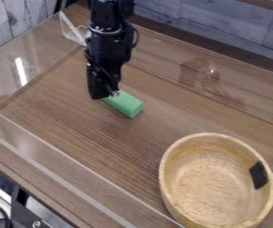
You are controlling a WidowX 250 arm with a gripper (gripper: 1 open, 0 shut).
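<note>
My black gripper [100, 87] hangs over the wooden table, just up and left of a green rectangular block [123, 105]. Its fingers point down and look shut, with nothing visible between them; whether they touch the block's near end I cannot tell.
A round light-wood bowl [217, 166] with a small dark object inside against its right side takes up the front right. Apart from the green block, the middle and left of the table [68, 134] are clear. A wall runs along the back, and the table's edge lies at the lower left.
</note>
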